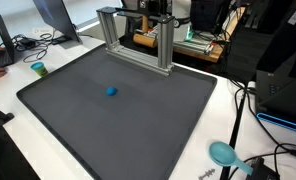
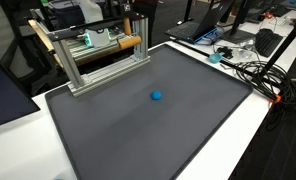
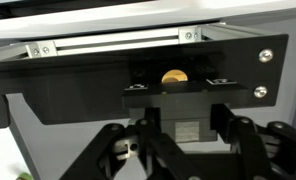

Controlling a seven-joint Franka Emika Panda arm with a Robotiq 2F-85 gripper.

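Observation:
In the wrist view my gripper is closed at a dark block (image 3: 178, 98), with one finger on each side of it. The block sits against a long black bar (image 3: 78, 92), and a round orange-yellow spot (image 3: 175, 76) shows just beyond it. Whether the block is part of the bar or separate, I cannot tell. A small blue round object (image 1: 111, 91) lies on the dark grey mat (image 1: 118, 130), far from the gripper. The fingers are not clear in either exterior view.
A metal frame (image 2: 110, 72) stands at one edge of the mat, with an orange-brown cylinder (image 1: 145, 41) near it. A green-blue cup (image 1: 39, 69) and a turquoise spoon-like item (image 1: 228, 156) lie off the mat. Most of the mat is bare.

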